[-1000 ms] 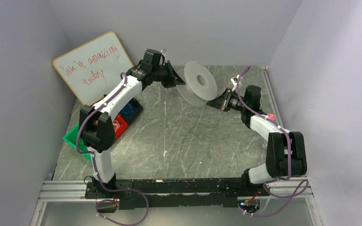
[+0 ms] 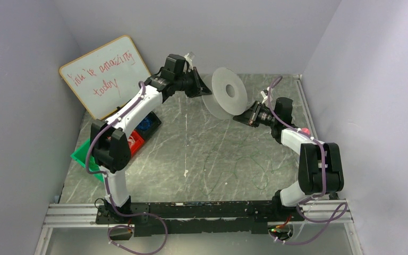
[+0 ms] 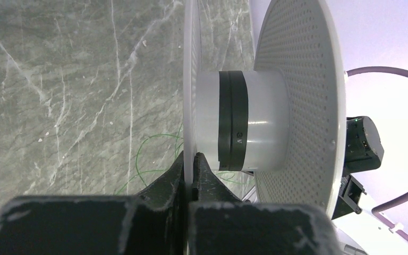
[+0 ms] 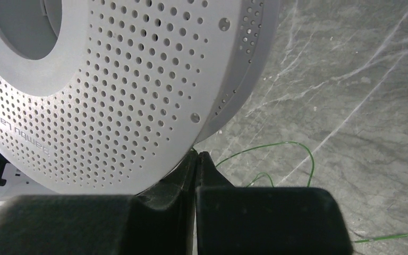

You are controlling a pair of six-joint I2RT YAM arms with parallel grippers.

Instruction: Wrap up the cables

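Observation:
A white perforated spool (image 2: 229,103) hangs above the table between the arms, its hub (image 3: 268,119) banded in black. My left gripper (image 2: 206,91) is shut on the rim of its near flange. My right gripper (image 2: 239,119) is shut, close beside the spool's lower edge; whether it holds cable is hard to tell. A thin green cable (image 3: 144,141) (image 4: 292,143) lies in loose loops on the grey marble table (image 2: 164,175) below.
At the left stand a whiteboard (image 2: 104,74) and green (image 2: 79,156), red (image 2: 136,141) and black (image 2: 154,127) bins. Grey walls bound the table at back and sides. The table's middle is clear apart from the cable.
The spool and my left gripper have shifted slightly to the right. The right arm's elbow has moved a little left and up in the top view.

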